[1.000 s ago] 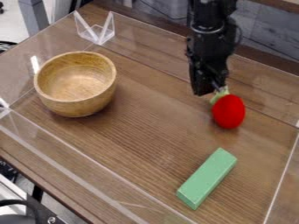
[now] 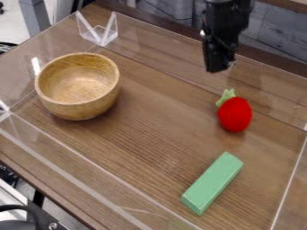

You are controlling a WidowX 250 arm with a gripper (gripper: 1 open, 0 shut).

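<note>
My gripper (image 2: 217, 59) hangs at the top centre-right over the back of the wooden table, dark and raised, with its fingers pointing down; whether they are parted is hard to tell. Below it, apart from it, a red tomato-like object (image 2: 235, 116) with a green top lies on the table. A long light-green block (image 2: 213, 183) lies at the front right. A tan wooden bowl (image 2: 77, 85) stands at the left.
A small clear wire or plastic rack (image 2: 99, 28) stands at the back left. The middle of the table (image 2: 150, 144) is bare. A dark round object sits at the lower-left corner.
My gripper has risen and moved back, away from the red object. The red object appears not to have shifted from a second ago.
</note>
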